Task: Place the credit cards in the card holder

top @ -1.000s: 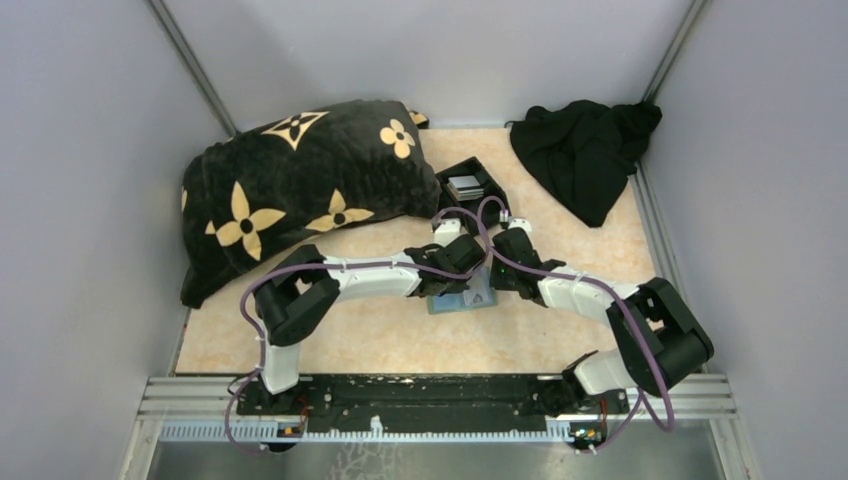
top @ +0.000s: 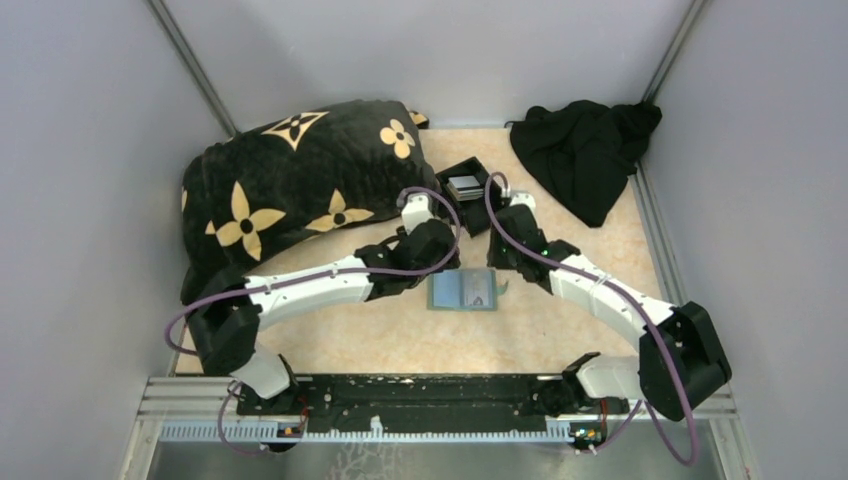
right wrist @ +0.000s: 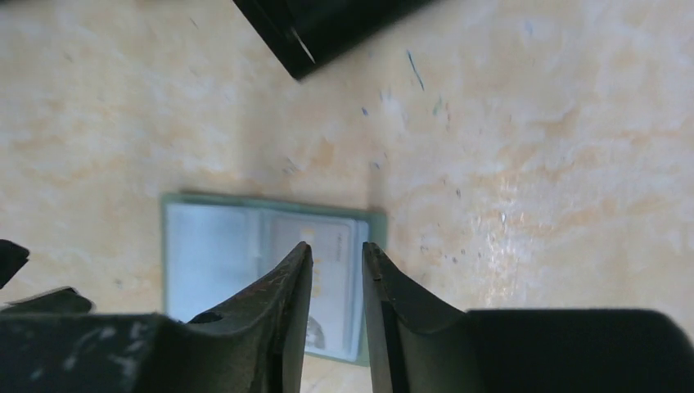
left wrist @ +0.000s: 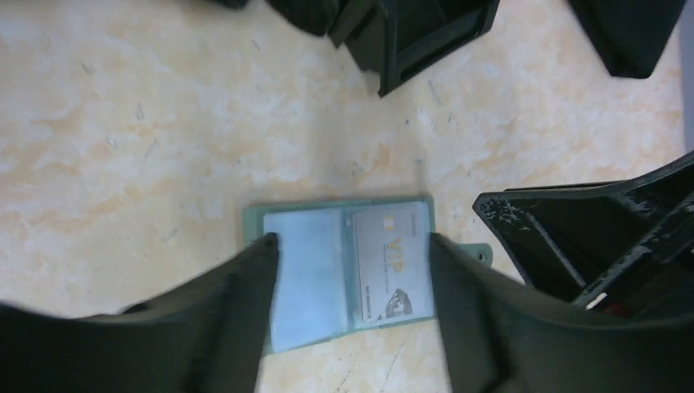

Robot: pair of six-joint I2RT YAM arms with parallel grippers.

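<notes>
The card holder (top: 448, 289) lies flat and unfolded on the table, with a green border. Its left half is plain pale blue; I cannot tell whether a card is in there. In its right half lies a silvery card (left wrist: 391, 262) marked "VIP". My left gripper hovers over the holder, fingers wide apart and nothing between them. Above the right half, my right gripper stands part open, its fingers (right wrist: 299, 282) a narrow gap apart and empty. A stack of cards (top: 465, 187) sits in the black box (top: 476, 218) behind the holder.
A large patterned cushion (top: 285, 190) fills the back left. Black cloth (top: 585, 150) lies at the back right. Bare table (top: 540, 335) surrounds the holder's front and sides. Both grippers are close together above it.
My left gripper has drawn back to the left and slightly away, uncovering the holder's left half. My right arm has shifted a little, its gripper slightly farther back. The holder looks unmoved.
</notes>
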